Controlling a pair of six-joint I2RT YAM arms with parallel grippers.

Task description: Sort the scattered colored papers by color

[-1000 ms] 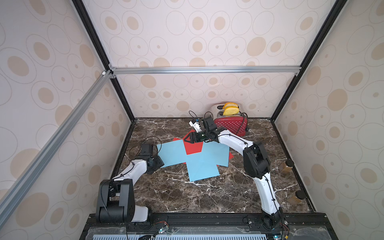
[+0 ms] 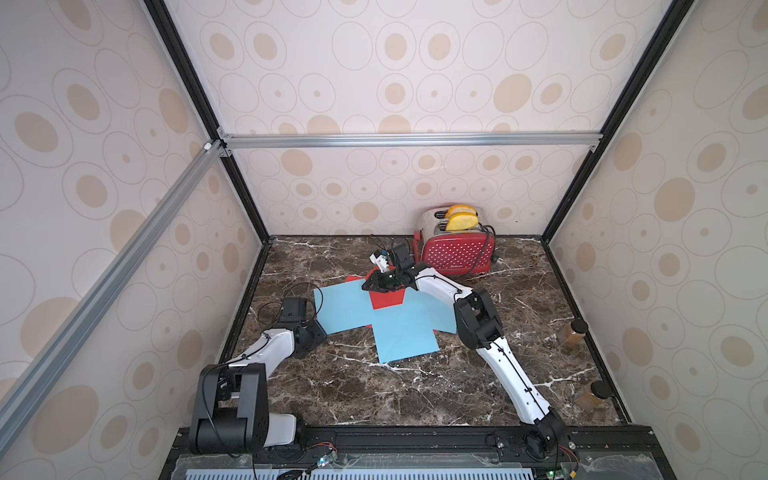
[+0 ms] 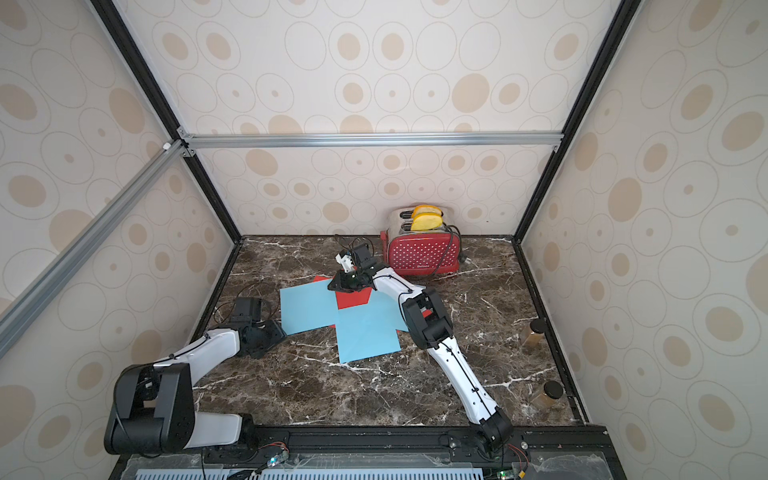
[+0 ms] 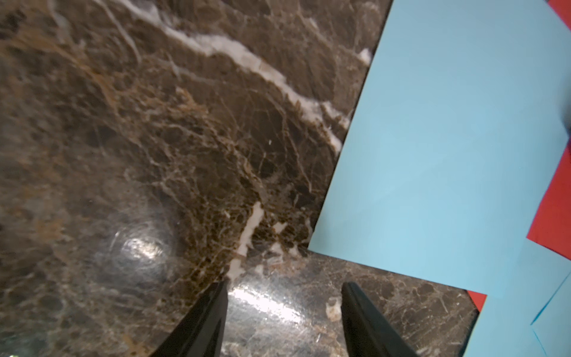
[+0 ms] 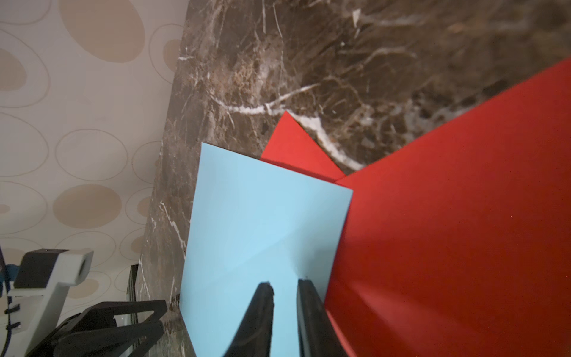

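Overlapping light blue and red papers lie on the marble table. A left blue paper [image 2: 340,308], a front blue paper [image 2: 404,336] and a right blue paper [image 2: 438,308] surround the red paper [image 2: 388,299] in the middle. Smaller red corners show from beneath. My right gripper has its fingers close together, a narrow gap between them, low over the left blue paper's edge beside the red one. Whether paper is pinched there is unclear. My left gripper is open over bare marble, just off the left blue paper's outer corner, with nothing between its fingers.
A red toaster [image 2: 460,252] with yellow slices stands at the back, close behind my right arm. Two dark-lidded jars [image 2: 573,333] are by the right wall. Bare table [image 2: 336,392] lies in front of the papers.
My right gripper has moved left and slightly toward the front over the papers, its arm swinging left. The left arm has shifted only slightly. The papers lie nearly as before.
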